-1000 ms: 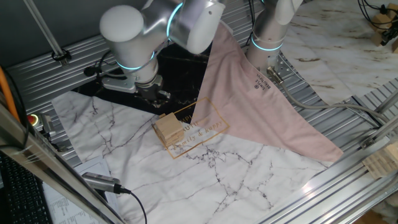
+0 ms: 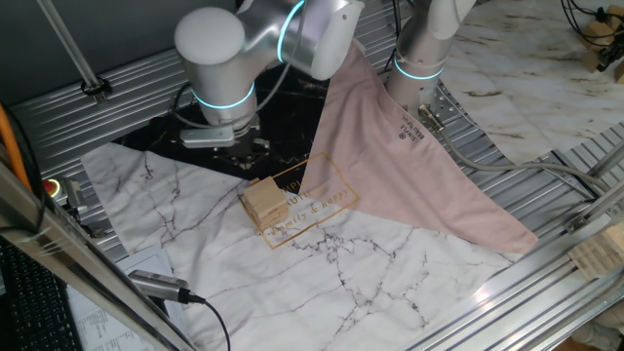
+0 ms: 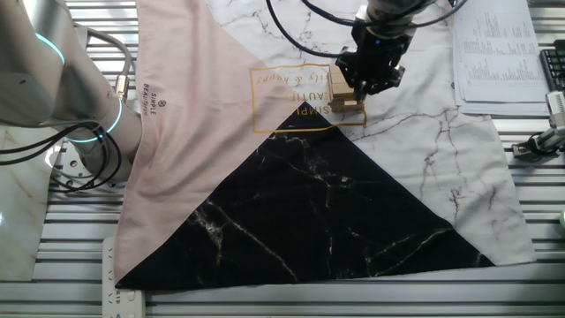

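Note:
A small group of pale wooden blocks [image 2: 261, 203] stands on the cloth [image 2: 185, 214], on the left part of a printed gold frame. In exterior view 2 the blocks [image 3: 340, 78] are partly covered by my dark gripper [image 3: 372, 81]. From exterior view 1, the gripper [image 2: 242, 156] points down over the black part of the cloth, behind the blocks and apart from them in the picture. Its dark fingers blend into the black cloth, so their spread is unclear. No object shows held in it.
The cloth has white marble, black and pink [image 2: 385, 146] areas, with some wrinkles. Part of my own arm [image 2: 417, 73] stands at the back right. A cabled device [image 2: 161, 286] and papers lie at the front left. The white marble area right of the blocks is clear.
The arm has swung slightly to the right in exterior view 1, and its wrist has turned and become more upright. The blocks and cloth have stayed put.

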